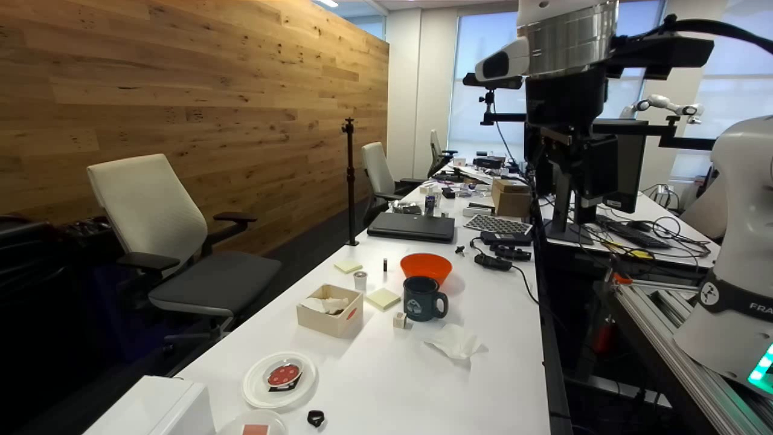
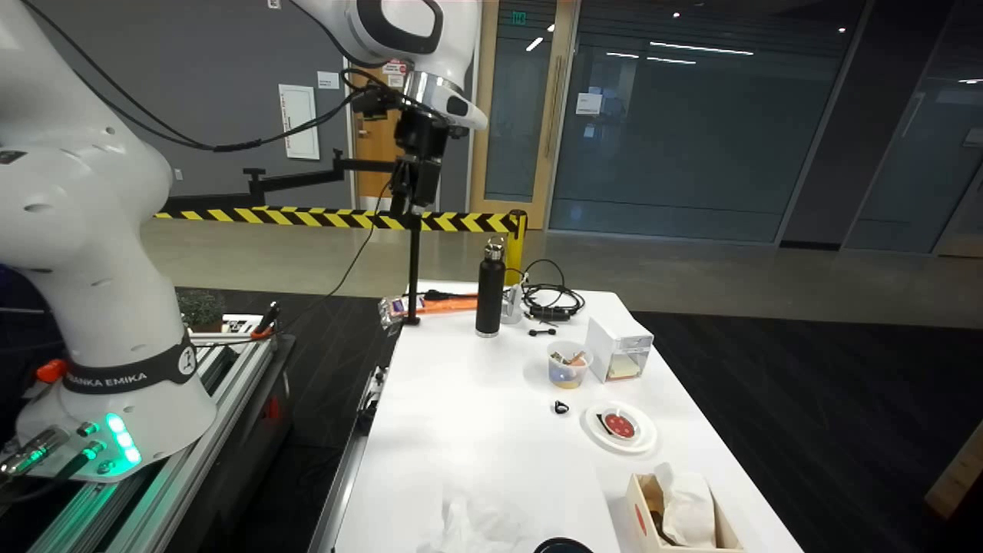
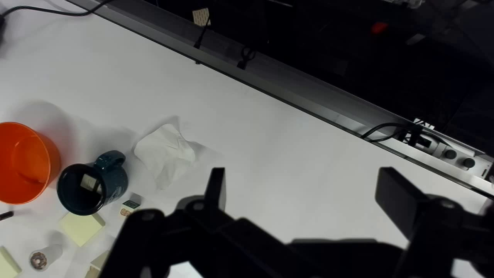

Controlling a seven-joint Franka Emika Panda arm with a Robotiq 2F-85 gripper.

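Observation:
My gripper hangs high over the white table, its two dark fingers wide apart and only bare tabletop visible below the gap. In the wrist view a crumpled white tissue [image 3: 165, 153] lies to the left of the fingers. Farther left are a dark teal mug [image 3: 113, 180] with something pale inside and an orange bowl [image 3: 27, 162]. A small printed cube [image 3: 128, 208] sits close to the mug, beside a yellow sticky-note pad [image 3: 82, 227]. In exterior view 1 a cream box [image 1: 330, 322] holds a white tissue and something dark.
White plates with a red-topped dish [image 1: 282, 374] and a small black object [image 1: 316, 418] occupy the near end. A black bottle [image 2: 491, 290], a clear tub [image 2: 567, 364] and a white box [image 2: 615, 346] stand upright there. A black laptop [image 1: 411, 226] and cables lie farther back. Tabletop right of the tissue is clear.

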